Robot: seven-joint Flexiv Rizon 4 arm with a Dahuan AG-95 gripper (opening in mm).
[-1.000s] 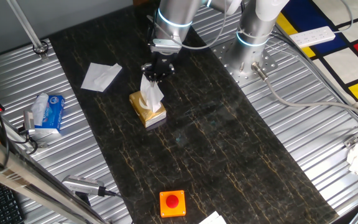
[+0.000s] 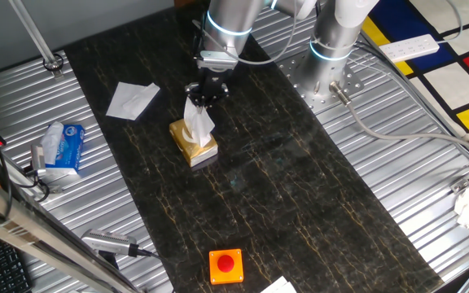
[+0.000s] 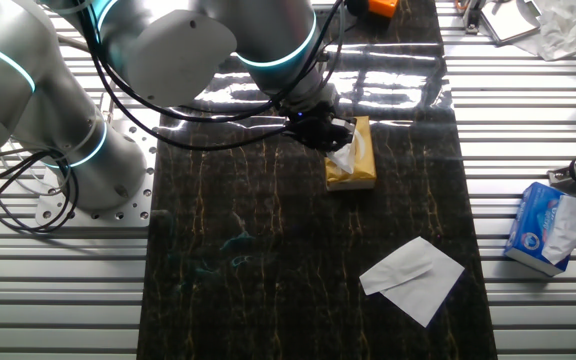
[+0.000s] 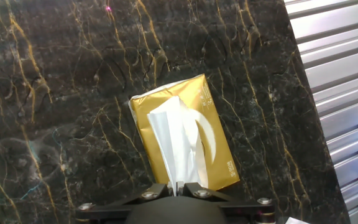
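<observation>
A gold tissue pack (image 2: 187, 146) lies on the dark marbled table, with a white tissue (image 2: 199, 124) standing out of its opening. At the top of that tissue is my gripper. Its fingertips are together in the wrist view, and the tissue (image 4: 178, 140) stretches from the pack (image 4: 219, 146) up to them, its end pinched there. The tissue's lower part is still inside the pack. From the other side, the arm partly covers the tissue (image 3: 343, 157) beside the gold pack (image 3: 362, 160).
A loose white tissue (image 2: 132, 101) lies flat on the table near the pack. The blue tissue pack (image 2: 70, 146) stands off the table on the metal slats. An orange box with a red button (image 2: 226, 264) sits at the front. Much of the table's middle is bare.
</observation>
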